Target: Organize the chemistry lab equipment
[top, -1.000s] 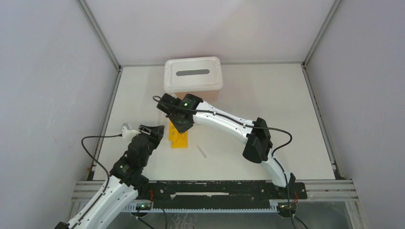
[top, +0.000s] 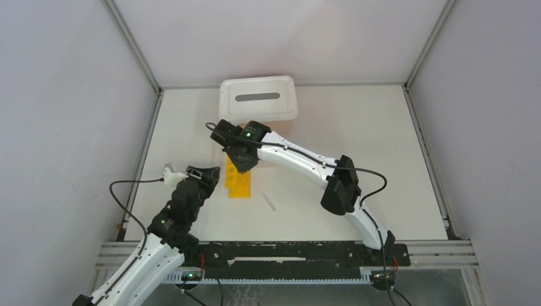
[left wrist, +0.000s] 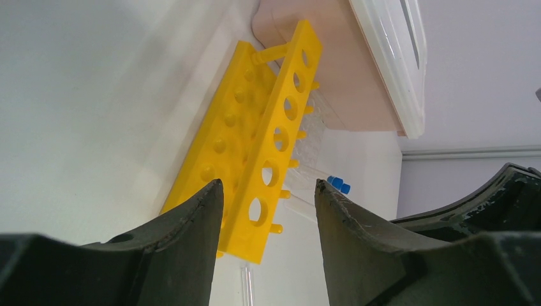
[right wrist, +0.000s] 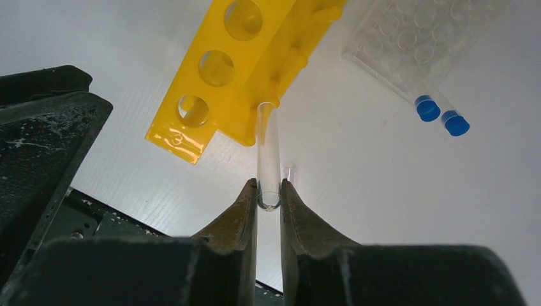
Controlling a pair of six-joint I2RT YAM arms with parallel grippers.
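A yellow tube rack stands left of the table's middle; the part of it facing my left gripper holds no tubes. In the right wrist view my right gripper has its fingertips against both sides of a clear glass tube, near the tube's rounded end. The tube's far end overlaps the rack's edge in that view; whether they touch cannot be told. My left gripper is open with nothing between its fingers, facing the rack. Another thin clear tube lies on the table right of the rack.
A white-lidded box stands behind the rack. Beside it lie a clear well plate and two tubes with blue caps. My right arm crosses the table's middle. The table's right side is free.
The left arm, rack and box stay put.
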